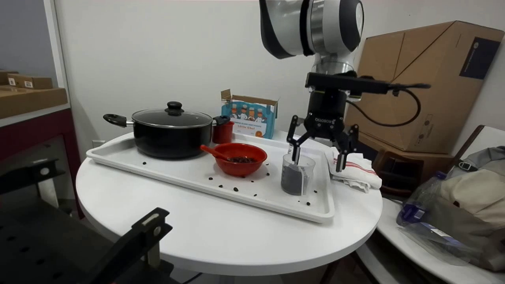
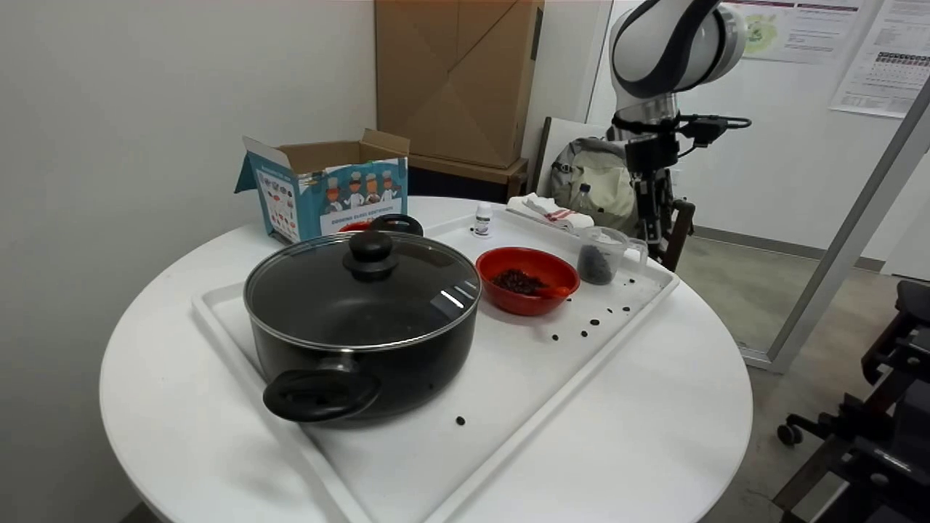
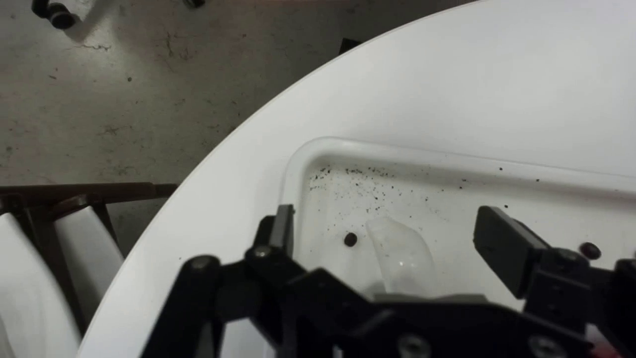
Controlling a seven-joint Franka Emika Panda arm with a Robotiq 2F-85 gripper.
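A clear measuring cup [image 1: 294, 179] with dark contents stands upright on the white tray [image 1: 265, 204] near its right end. My gripper [image 1: 318, 159] is open around the cup's handle side, its fingers spread well apart. Nothing is clamped between them. From the wrist view, the translucent handle [image 3: 403, 255] lies in the gap between the two fingertips, clear of both; the cup's body is mostly hidden behind the gripper. A red bowl [image 2: 527, 298] holding dark beans and a red spoon [image 1: 213, 152] sits beside the cup.
A black lidded pot [image 1: 173, 132] fills the tray's other end. Behind are a red cup [image 1: 223, 132], a blue printed box [image 1: 249, 118] and a small white bottle [image 2: 482, 219]. A folded towel [image 1: 355, 172] lies beyond the tray. Stray beans dot the tray; the table's front is clear.
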